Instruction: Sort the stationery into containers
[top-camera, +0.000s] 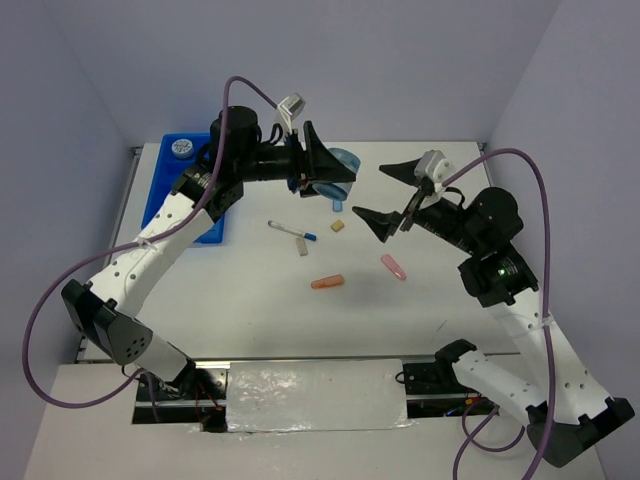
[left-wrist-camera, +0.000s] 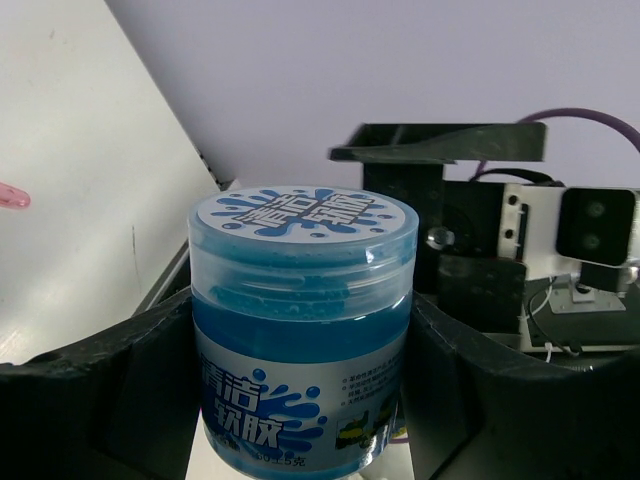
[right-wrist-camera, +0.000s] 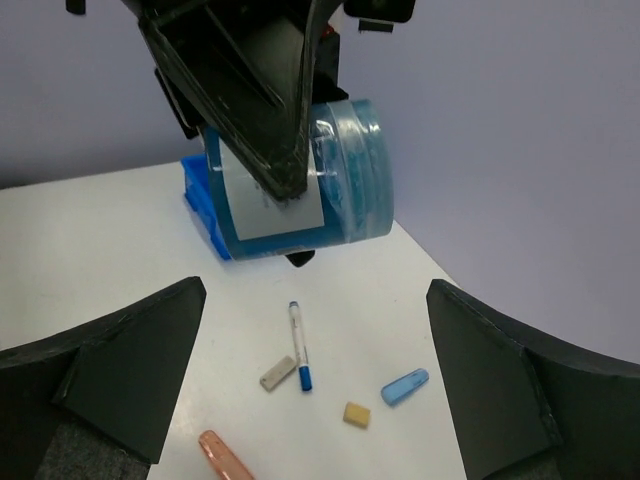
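My left gripper (top-camera: 312, 168) is shut on a blue jar of cleaning gel (left-wrist-camera: 300, 270), held in the air. Facing it, my right gripper (top-camera: 385, 195) stands open, nothing between its fingers, the jar ahead in the right wrist view. Below lie a blue-capped pen (top-camera: 293, 230), a grey eraser (right-wrist-camera: 277, 374), a yellow block (right-wrist-camera: 357, 414), a small blue item (right-wrist-camera: 404, 386), an orange item (top-camera: 327, 282) and a pink item (top-camera: 393, 267).
A blue compartment container (top-camera: 160, 180) with a round white object (top-camera: 182, 149) stands at the back left, partly behind my left arm. The table's front and right areas are mostly clear. Walls enclose the sides and back.
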